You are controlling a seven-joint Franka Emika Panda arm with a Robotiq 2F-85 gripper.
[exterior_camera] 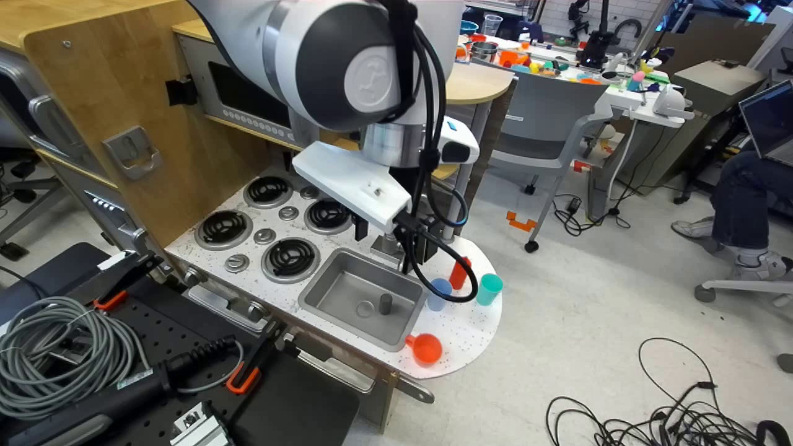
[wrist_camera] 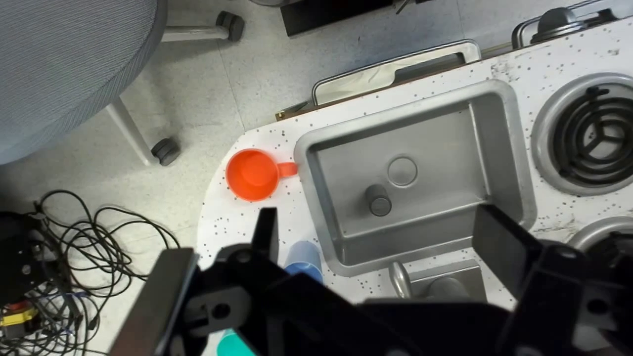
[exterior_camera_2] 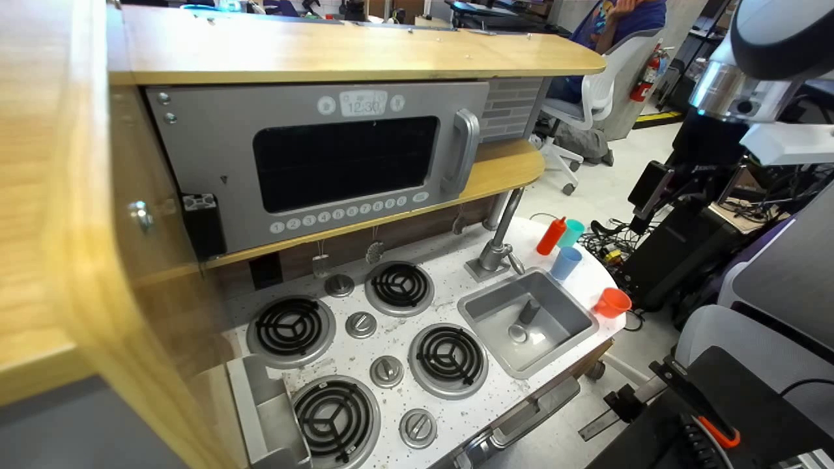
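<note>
My gripper stands open above the counter, its two black fingers wide apart and nothing between them. Seen in the wrist view, the grey sink [wrist_camera: 439,139] spans most of the gap below. Left of the sink sits an orange-red cup [wrist_camera: 252,174], its handle pointing at the rim. A blue cup [wrist_camera: 304,259] is near the left finger, lower in that view. Part of a teal cup [wrist_camera: 233,344] shows at the bottom edge, partly covered by the gripper. A red squeeze bottle [exterior_camera_2: 552,236] stands upright beside the blue and teal cups in exterior view 2.
A small dark cylinder [wrist_camera: 377,200] stands in the sink. The faucet [exterior_camera_2: 500,242] rises at the sink's back edge. Stove burners [exterior_camera_2: 449,359] lie on the other side, with a microwave [exterior_camera_2: 328,156] and wooden shelf above. Counter around the orange-red cup is free.
</note>
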